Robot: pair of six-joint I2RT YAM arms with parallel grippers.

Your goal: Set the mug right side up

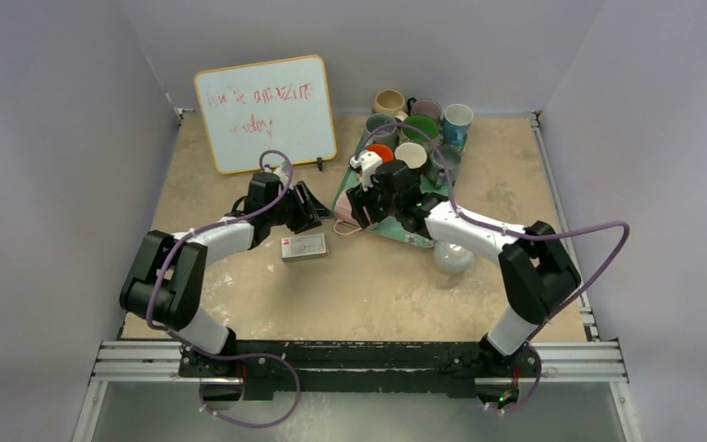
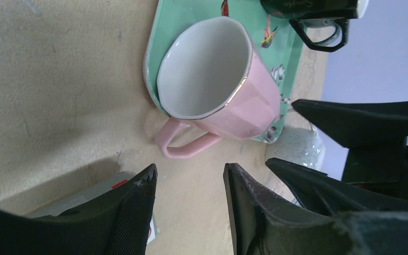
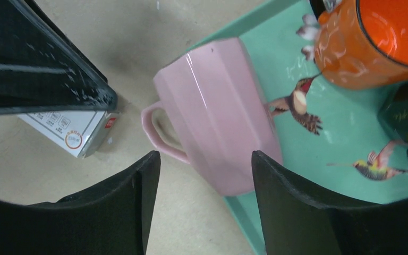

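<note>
The pink mug (image 2: pixel 247 101) lies on its side at the tray's corner. In the left wrist view its white inside faces that camera, and its handle (image 2: pixel 191 147) juts past the tray's edge. My left gripper stands open on the mouth side, nothing between its fingers. From the other side, the right wrist view shows the mug's pink outside (image 3: pixel 220 114) lying beyond the fingertips of my right gripper, which is open too and empty. In the top view the right gripper (image 1: pixel 361 207) hides much of the mug.
The green tray (image 3: pixel 329 125) also carries several upright mugs, among them an orange one (image 3: pixel 345 48). A small white box (image 1: pixel 304 247) lies just below the left gripper. A whiteboard (image 1: pixel 267 115) stands behind; the front table is clear.
</note>
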